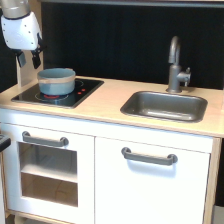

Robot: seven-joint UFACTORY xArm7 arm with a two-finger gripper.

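Observation:
A blue-grey pot with a pale rim sits on the dark cooktop at the left of the toy kitchen. My gripper is in the upper left, left of the pot and a little higher, apart from it. Its dark fingers point down and appear spread, with nothing visible between them. The pot's inside is mostly hidden at this angle.
A metal sink is set into the right of the wooden counter, with a grey faucet standing behind it. Bare counter separates cooktop and sink. Below are a windowed door and a white door, both with grey handles.

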